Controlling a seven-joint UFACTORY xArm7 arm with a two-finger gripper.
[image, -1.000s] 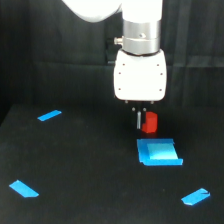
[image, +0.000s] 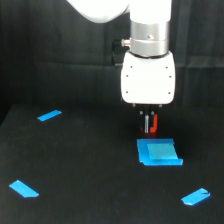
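A small red block (image: 154, 124) is visible right behind or at my gripper's fingers, just beyond the blue-edged square. Partly covered by those fingers, it shows mainly on their right side. My gripper (image: 148, 122) hangs from the white hand and reaches down to the block. At this size I cannot tell whether its fingers are around the block or in front of it, nor whether they press on it.
A light blue square with blue tape edges (image: 145, 160) lies on the dark table just nearer than the gripper. Blue tape strips lie at the far left (image: 50, 115), near left (image: 24, 189) and near right (image: 195, 197). The table's left and middle are clear.
My gripper has moved slightly right and a little lower, from the block's left side to overlap it. Less of the red block shows now. The blue square and tape have not moved.
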